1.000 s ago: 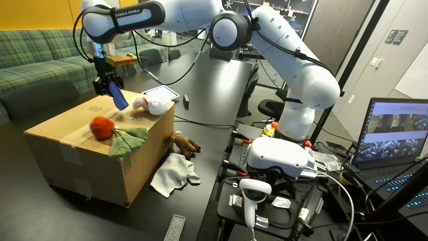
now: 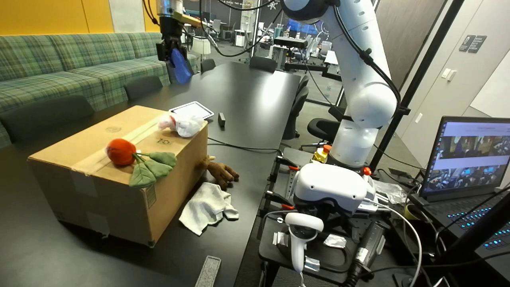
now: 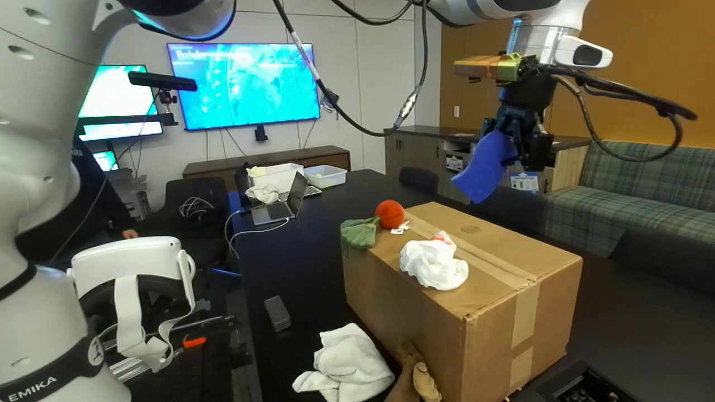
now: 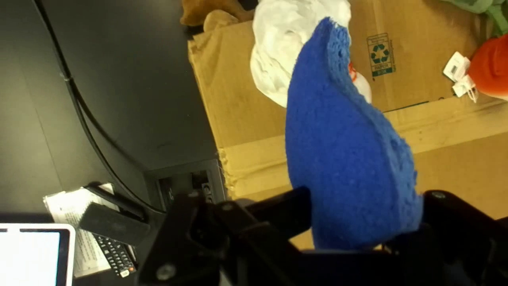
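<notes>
A blue sponge-like piece (image 4: 347, 157), bent along its length, is pinched between the fingers of my gripper. In exterior view 1 the gripper (image 2: 173, 50) hangs high over the far side of the cardboard box (image 2: 114, 158), and the blue piece points downward, clear of everything. Exterior view 2 shows the same gripper (image 3: 519, 144) above the box (image 3: 469, 315), with the blue piece (image 3: 484, 166) tilted down. On top of the box rest a red-orange plush flower (image 2: 121, 152) with green leaves and a crumpled white bag (image 3: 434, 262).
Beside the box on the dark table lie a white cloth (image 2: 208, 206), a brown plush toy (image 2: 220, 172) and a grey eraser (image 2: 208, 272). Farther back are a white-framed tablet (image 2: 192, 110) and a small dark block (image 2: 221, 119). The long table beyond is mostly bare.
My gripper has risen and moved away from low above the box top, toward the far side, with the blue piece still held. Things on the box and table look unmoved.
</notes>
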